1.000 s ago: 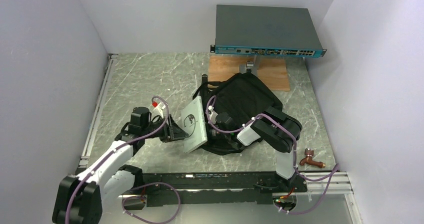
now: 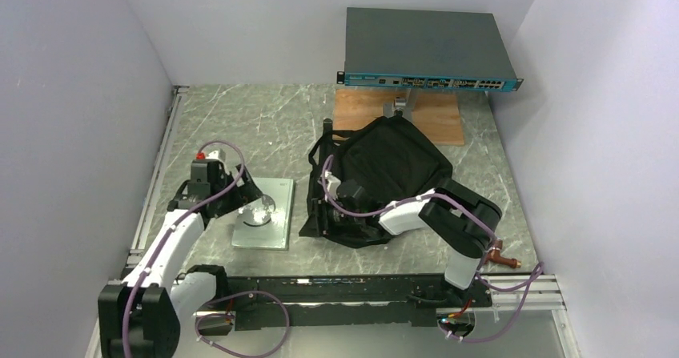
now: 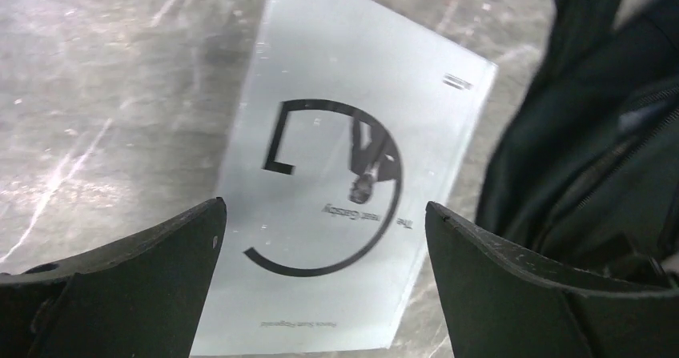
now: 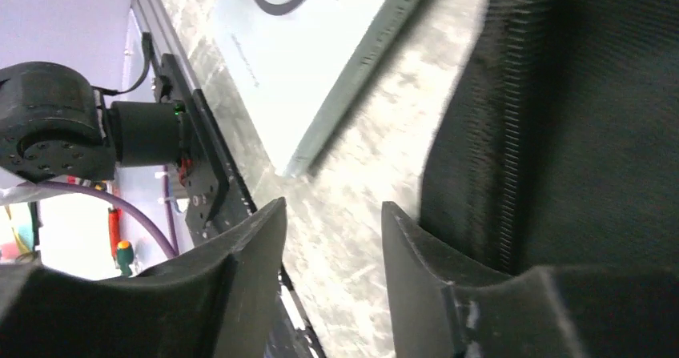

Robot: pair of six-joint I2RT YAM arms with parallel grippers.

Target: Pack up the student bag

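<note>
A white book [image 2: 276, 222] with a black curved design on its cover lies flat on the table, left of the black bag [image 2: 392, 162]. Seen from the left wrist, most of the cover of the book [image 3: 336, 166] shows beyond the fingers of my left gripper, which is open above it and holds nothing. My right gripper is parted over the bare strip between the book and the bag [image 4: 512, 118], with nothing between its fingers. The bag lies on the table; its inside is hidden.
At the back stands a network switch [image 2: 424, 50] above a wooden board [image 2: 448, 118]. A copper pipe fitting [image 2: 503, 255] lies at the right front. The table's back left [image 2: 248, 118] is clear.
The book stood tilted against the bag's left side at my left gripper; now it lies flat. My left gripper moved left and toward the back. The right one shifted slightly left.
</note>
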